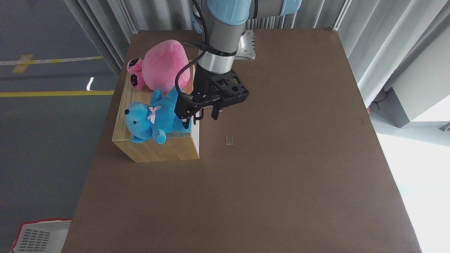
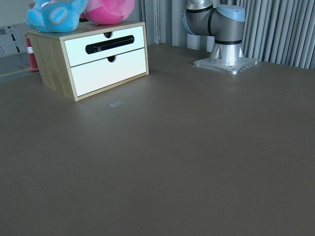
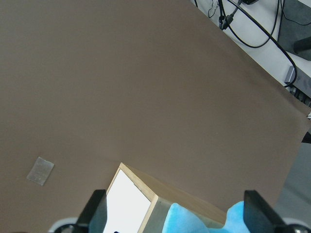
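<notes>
A blue plush toy (image 1: pixel 147 122) with a pink bow lies on the near end of a wooden drawer box (image 1: pixel 156 149), with a pink plush toy (image 1: pixel 164 63) behind it. My black gripper (image 1: pixel 200 118) is above the box's white-drawer side, just right of the blue toy. In the wrist view, the fingertips stand wide apart at the bottom edge, open, with blue plush (image 3: pixel 184 223) low between them and the box corner. The box's white front with a black handle (image 2: pixel 109 45) shows in the left view.
The brown table (image 1: pixel 295 168) is clear to the right and front. A small clear square (image 1: pixel 229 140) lies beside the box. The arm base (image 2: pixel 226 61) stands at the back.
</notes>
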